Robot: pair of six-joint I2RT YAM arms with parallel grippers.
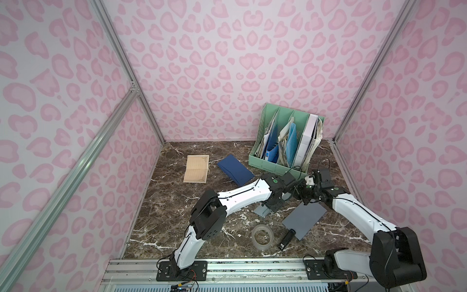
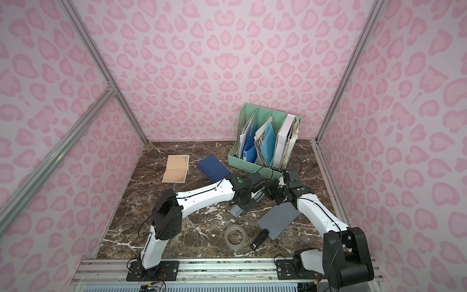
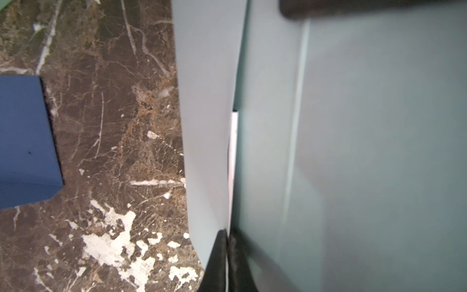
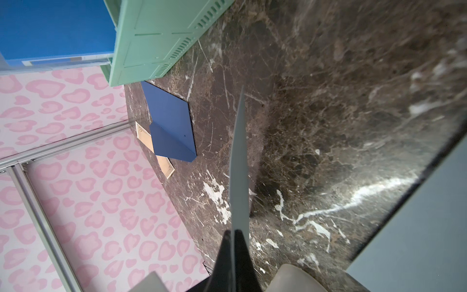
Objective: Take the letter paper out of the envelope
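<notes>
A grey-blue envelope is raised over the table between the two grippers. In the left wrist view, the envelope fills the middle and right, with a white paper edge showing along its fold. My left gripper is shut at that edge. In the right wrist view my right gripper is shut on the envelope, which appears almost edge-on. The top views hide both fingertips behind the wrists.
Behind stands a green file holder with folders. A blue folder, a beige notebook, a tape roll and a grey board with black handle lie around. The front left of the table is clear.
</notes>
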